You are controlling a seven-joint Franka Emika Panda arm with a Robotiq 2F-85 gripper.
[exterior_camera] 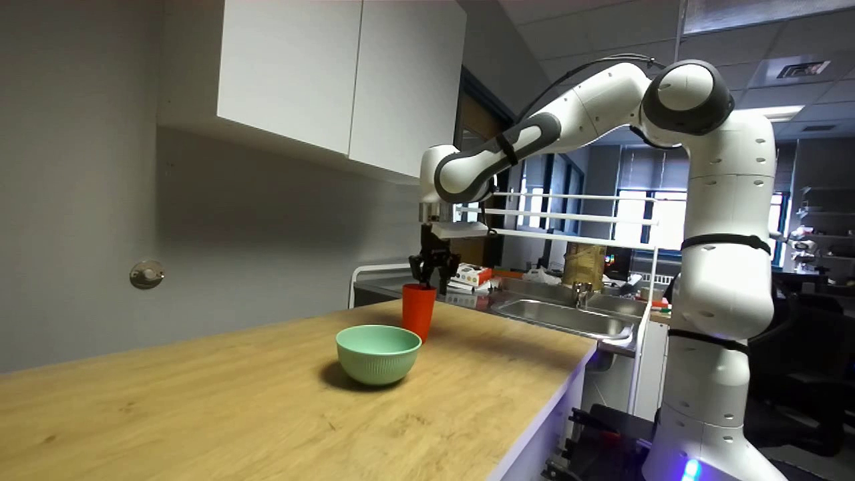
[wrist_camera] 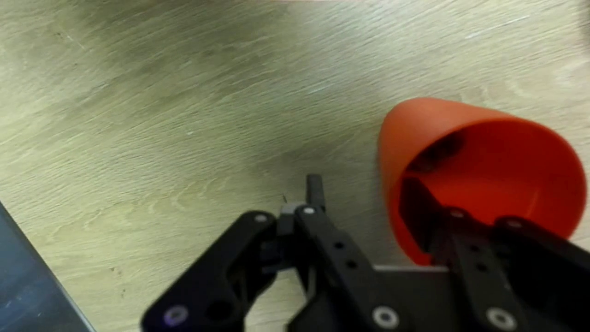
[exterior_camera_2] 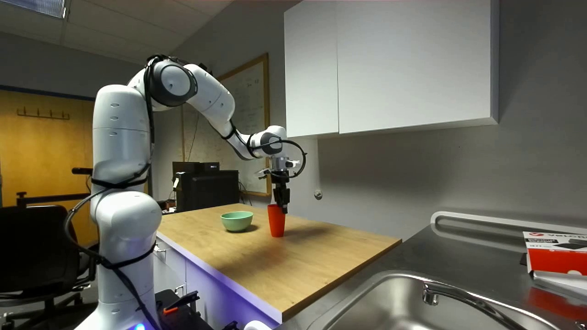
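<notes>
An orange-red cup [exterior_camera: 417, 312] stands upright on the wooden counter, just behind a light green bowl [exterior_camera: 377, 355]. My gripper [exterior_camera: 431, 282] points straight down at the cup's rim. From the other side, the cup [exterior_camera_2: 276, 221] shows the gripper [exterior_camera_2: 283, 206] over its wall-side edge. In the wrist view the gripper is part open: one fingertip reaches inside the cup [wrist_camera: 492, 166], the other hangs outside it. The near wall of the cup lies between them, with a visible gap to the outer finger.
The green bowl [exterior_camera_2: 236, 222] looks empty from what shows of its inside. White wall cabinets [exterior_camera: 336, 80] hang over the counter. Beyond its far end are a sink [exterior_camera: 561, 316] and a red-and-white box [exterior_camera_2: 556, 255]. Much of the wooden top [exterior_camera: 200, 417] is bare.
</notes>
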